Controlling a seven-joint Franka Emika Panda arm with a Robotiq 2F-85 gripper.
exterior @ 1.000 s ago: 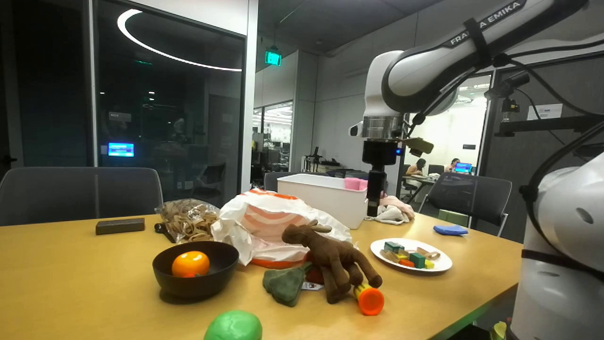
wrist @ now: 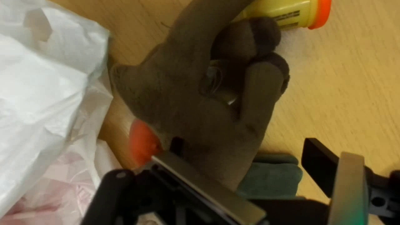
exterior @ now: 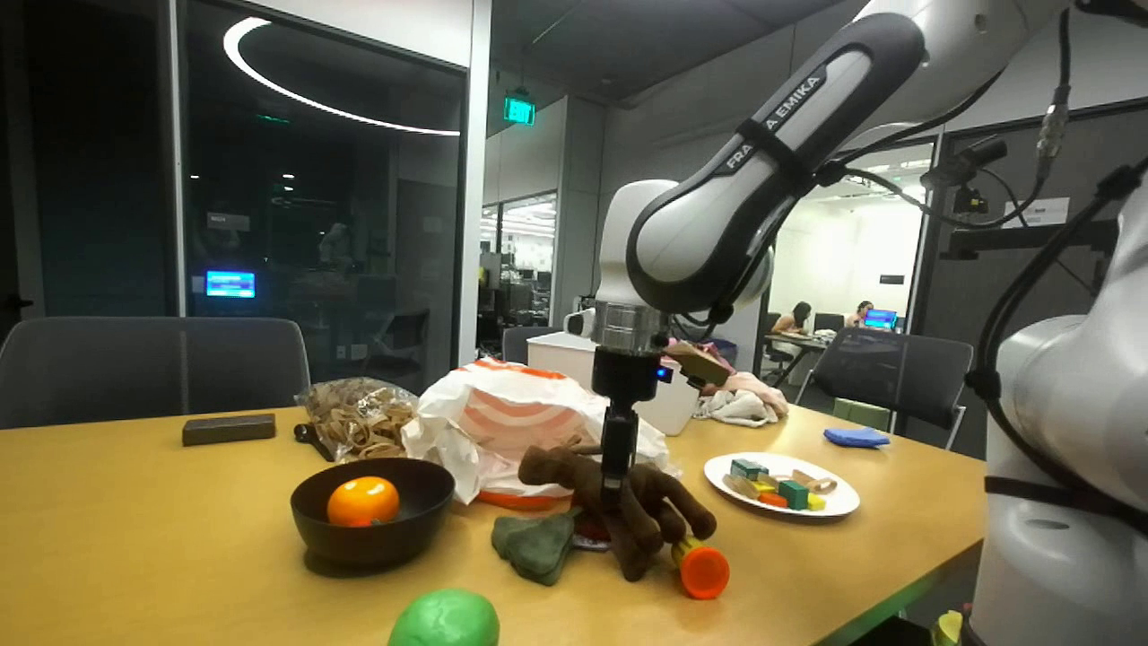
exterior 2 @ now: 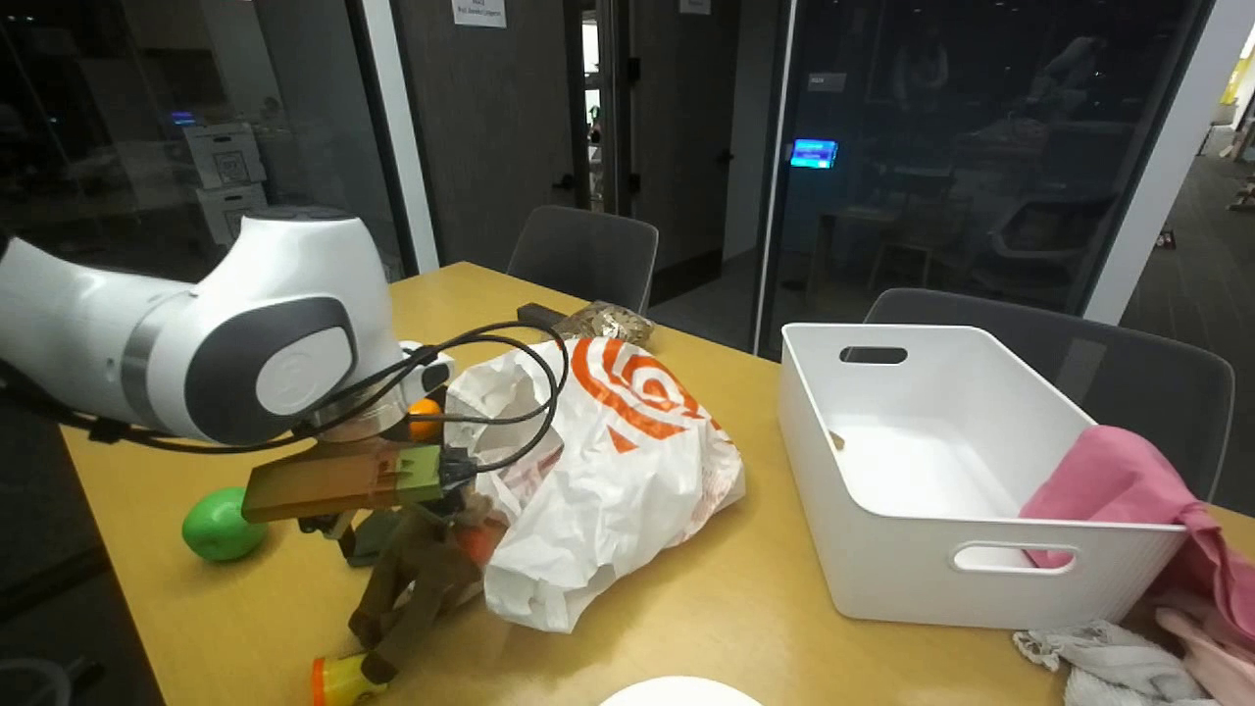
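A brown plush animal (exterior: 656, 506) with several legs and ear-like or antler-like parts lies on the table against a white plastic bag. My gripper (exterior: 613, 490) is down at the plush, pointing straight down in exterior view 1. In the wrist view the gripper is open, its fingers wide apart. One finger (wrist: 213, 191) overlaps the brown body (wrist: 176, 97), and part of the plush reaches into the gap. Bare table and a dark green cloth-like piece (wrist: 272, 176) also show there. The arm hides much of the plush in exterior view 2.
The white bag (exterior: 517, 425) stands close behind the plush. A yellow tub with an orange lid (exterior: 705, 571) touches its legs. Nearby are a black bowl (exterior: 323, 529) holding an orange fruit, a green ball (exterior: 447, 623), a plate of blocks (exterior: 839, 502) and a white bin (exterior 2: 994, 577).
The arm has moved left and down in exterior view 1, from above the table near the bin to the plush. The plush's head end has shifted slightly left and lower.
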